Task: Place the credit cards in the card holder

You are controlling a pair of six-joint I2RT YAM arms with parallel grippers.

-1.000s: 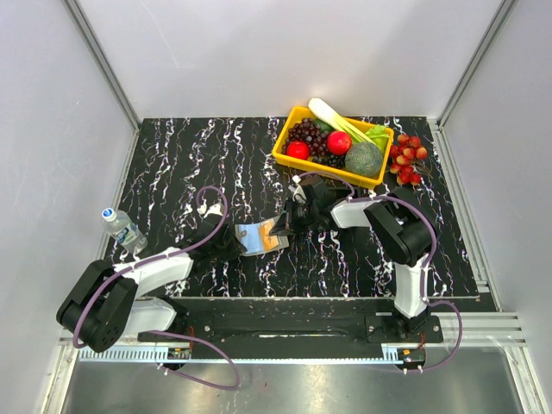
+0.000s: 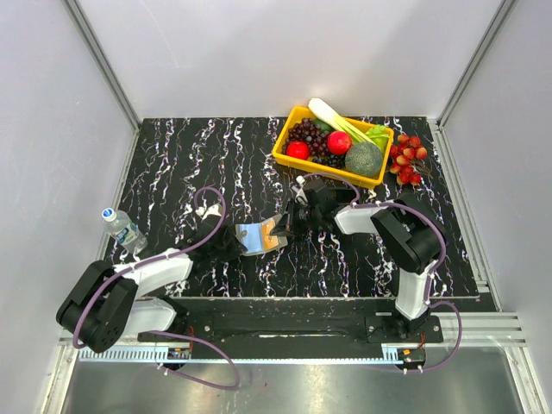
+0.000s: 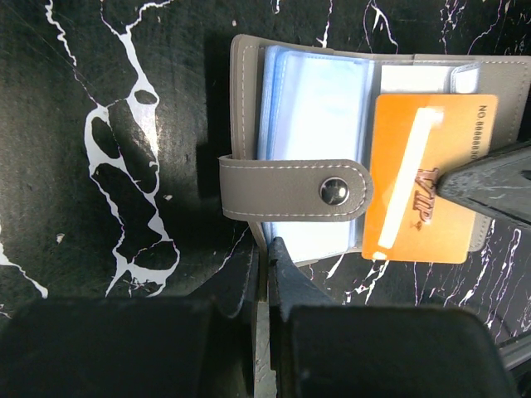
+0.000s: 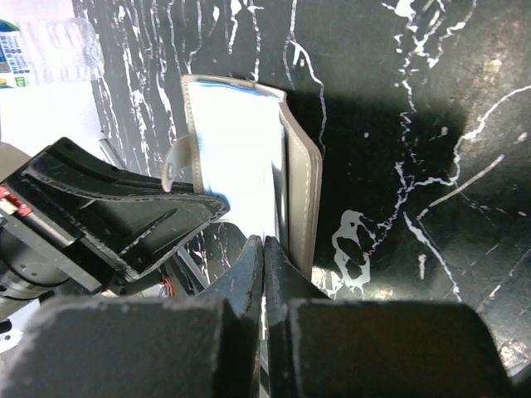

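The grey card holder (image 3: 290,189) lies open on the dark marbled table, with clear bluish sleeves (image 3: 319,108) and a snap strap on its left half. On its right half is an orange card (image 3: 431,178); whether it sits inside a sleeve I cannot tell. My left gripper is shut on the holder's left edge, below the strap. From the right, a dark finger of my right gripper (image 2: 279,229) reaches over the orange card in the left wrist view. In the right wrist view the right gripper is shut at the holder's edge, nothing clear between its fingers.
Behind the holder stands a yellow basket (image 2: 278,152) of fruit and vegetables, with red fruit (image 2: 408,159) to its right. A plastic bottle (image 2: 126,231) stands at the left edge. The table's back left is bare.
My right arm has shifted slightly to the right, its fingertips staying near the holder's right half. The left arm and the holder look almost still.
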